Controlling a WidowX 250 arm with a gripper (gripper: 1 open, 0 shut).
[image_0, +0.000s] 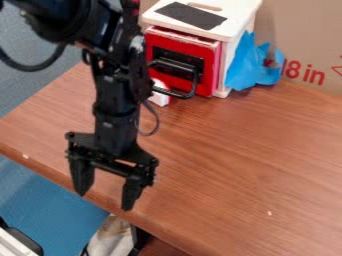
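Note:
My black gripper (104, 187) hangs over the front-left part of the wooden table, fingers pointing down and open, with nothing visible between them. Behind it, at the back of the table, stands a white and red toy oven (173, 50) with a black handle on its front. A small white and red item beside the oven is partly hidden by my arm.
A crumpled blue object (247, 65) lies right of the oven, against a cardboard panel (313, 35) with red print. The table's right and front are clear. Its left edge runs close by my gripper, with blue flooring below.

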